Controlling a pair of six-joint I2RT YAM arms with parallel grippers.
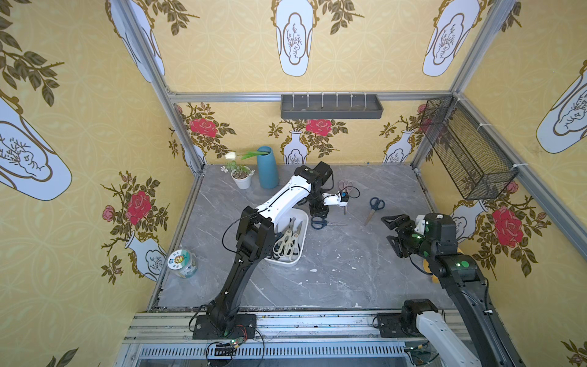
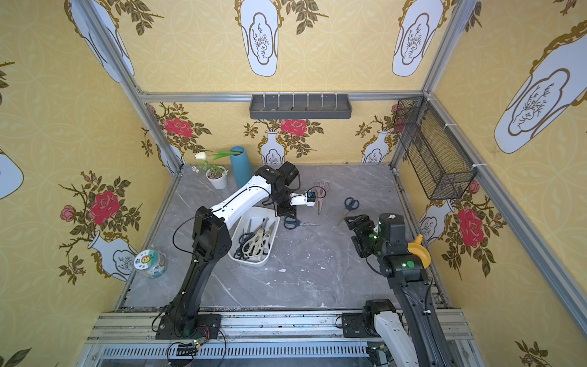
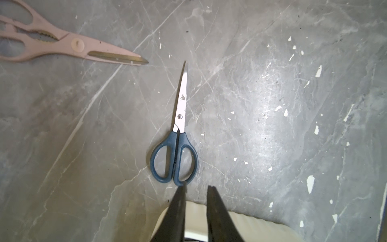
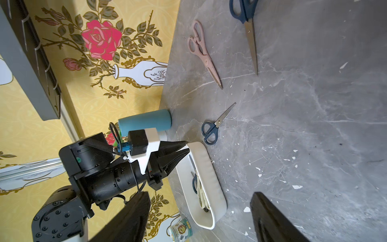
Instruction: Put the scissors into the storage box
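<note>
Small blue-handled scissors (image 3: 179, 137) lie on the grey table just beyond the white storage box (image 2: 272, 241), handles toward it. My left gripper hovers above the box's edge by those handles, its fingers part open with nothing between them. Pink scissors (image 4: 206, 56) rest farther back on the table. A larger pair with dark blue handles (image 1: 373, 209) lies to the right. Several scissors (image 2: 256, 241) are inside the box. Over at the right, my right gripper stands open and empty, held above the table.
A blue vase (image 1: 267, 168) and a potted white flower (image 1: 242, 176) stand at the back left. A jar (image 1: 182, 263) is at the front left. On the right wall hangs a wire basket (image 1: 469, 153). The table's front middle is clear.
</note>
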